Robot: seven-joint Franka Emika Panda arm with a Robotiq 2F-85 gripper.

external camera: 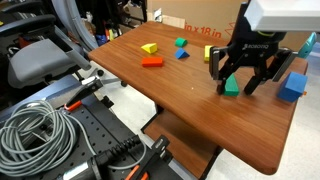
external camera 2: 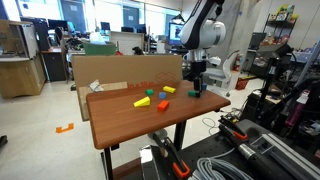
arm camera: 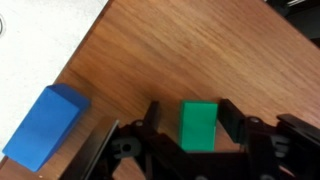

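Note:
The green block (external camera: 231, 86) lies on the wooden table under my gripper (external camera: 235, 91), with a finger to either side of it. In the wrist view the same green block (arm camera: 198, 128) sits between the fingertips of the gripper. The right finger (arm camera: 231, 118) is right against it or very close, while a strip of table still shows between the block and the left finger. So the fingers stand part open around it, and the block rests on the table. In the second exterior view the green block (external camera 2: 193, 95) is small beneath the arm.
A blue block (external camera: 292, 87) stands just right of the gripper, near the table edge. Farther left on the table lie a red block (external camera: 152, 62), a yellow block (external camera: 150, 47), a smaller blue piece (external camera: 182, 54) and another green piece (external camera: 181, 42). The table's front right is clear.

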